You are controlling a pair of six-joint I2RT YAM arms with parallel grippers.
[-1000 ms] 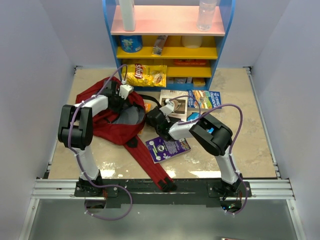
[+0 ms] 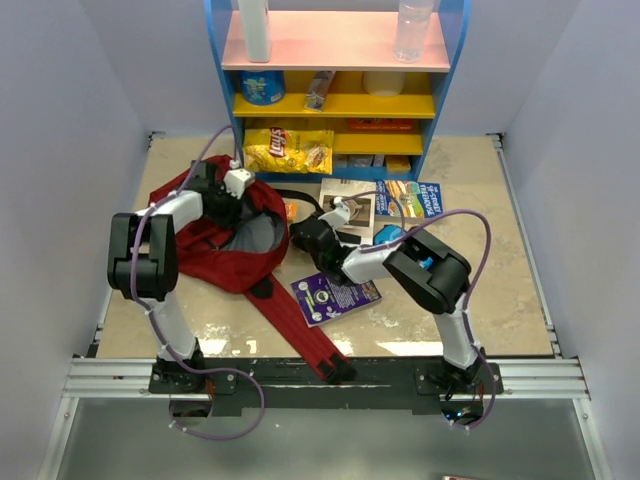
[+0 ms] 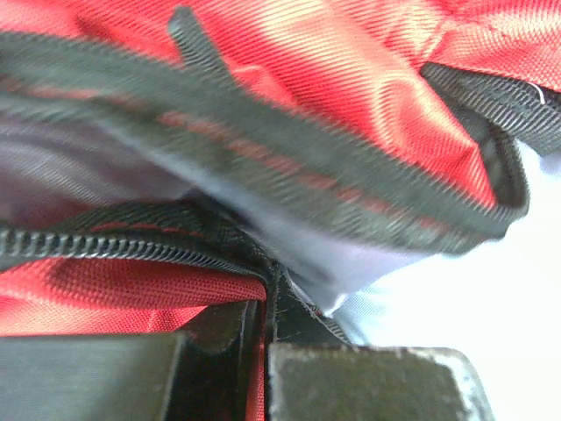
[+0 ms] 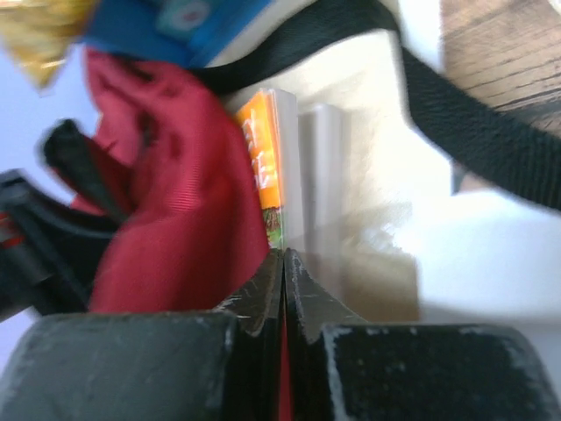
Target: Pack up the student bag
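The red bag [image 2: 205,262] lies on the left of the table, its grey-lined opening [image 2: 258,235] facing up and to the right. My left gripper [image 2: 236,212] is at the opening's left side, shut on the bag's black zipper edge [image 3: 254,272]. At the right side of the opening, my right gripper [image 2: 297,238] is shut against the bag. Red cloth runs right beside its fingertips in the right wrist view, with a thin red strip behind them; whether any is pinched I cannot tell. An orange-covered book [image 4: 267,162] lies just beyond those fingertips, beside the bag.
A purple book [image 2: 330,298] lies at front centre. Behind the right arm are a grey-covered book [image 2: 350,195], a colourful book [image 2: 410,198] and a blue item [image 2: 388,233]. The shelf [image 2: 385,106] at the back holds yellow chips [image 2: 290,150]. The far right table is clear.
My left gripper has moved left and slightly toward the front, drawing the bag's edge with it. The opening looks a little wider. My right gripper has barely moved.
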